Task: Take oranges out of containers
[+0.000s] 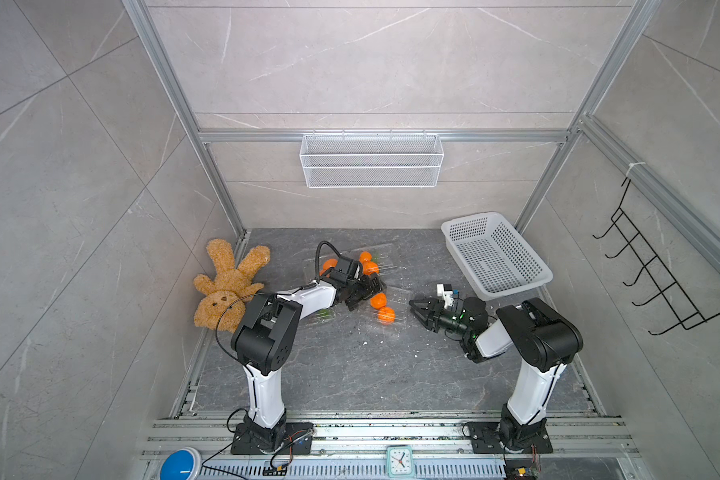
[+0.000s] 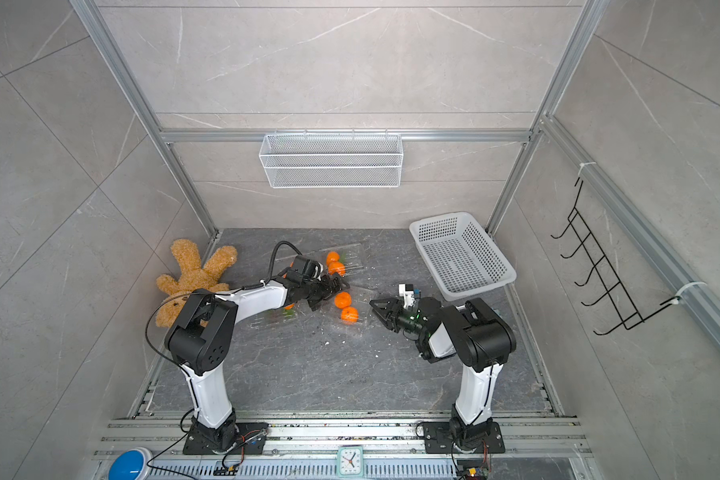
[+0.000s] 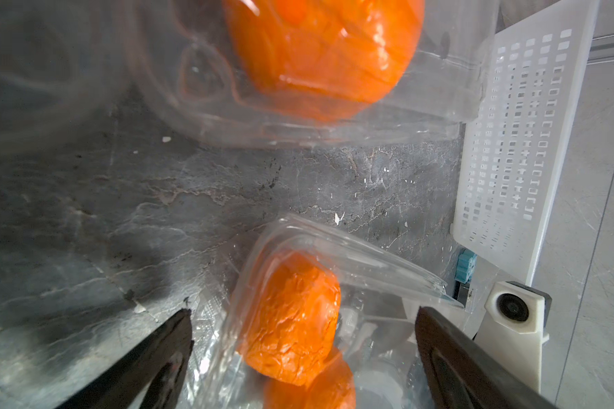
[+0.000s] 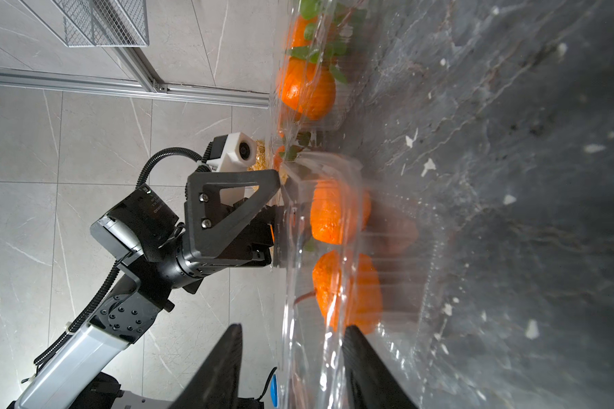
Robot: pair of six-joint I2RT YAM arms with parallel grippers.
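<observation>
Two oranges [image 1: 378,301] sit in a clear plastic container [image 4: 324,163] near the middle of the table. Over its left side my left gripper is open, its fingers apart around the view of the container's corner and the oranges [image 3: 294,320]. To the right, my right gripper stands part open, the container's near rim showing between its fingers; contact cannot be told. Farther back, another clear container [image 3: 204,129] holds oranges [image 1: 366,257]. A further orange [image 1: 329,265] shows beside the left arm, which partly hides it and a container on the left.
An empty-looking white basket [image 1: 500,252] stands at the back right. A plush toy [image 1: 228,288] lies at the left wall. A wire rack [image 1: 372,160] hangs on the back wall. The table's front stretch is clear.
</observation>
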